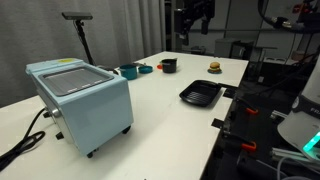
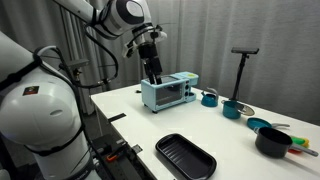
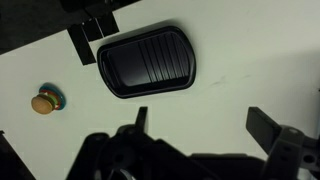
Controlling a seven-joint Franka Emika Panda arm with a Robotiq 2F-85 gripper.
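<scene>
My gripper hangs high over the white table, its two dark fingers spread wide apart and nothing between them. Below it, the black rectangular tray with a ridged base lies flat and empty, beyond the fingertips in the wrist view. A toy burger rests to the tray's left in that view; from the first exterior side the burger appears farther back than the tray. In the second exterior view the gripper overlaps the light-blue toaster oven, well above the table.
The toaster oven takes up the left of the table, a cable beside it. Blue pots and a black pot stand toward the back. Bare tabletop lies between oven and tray.
</scene>
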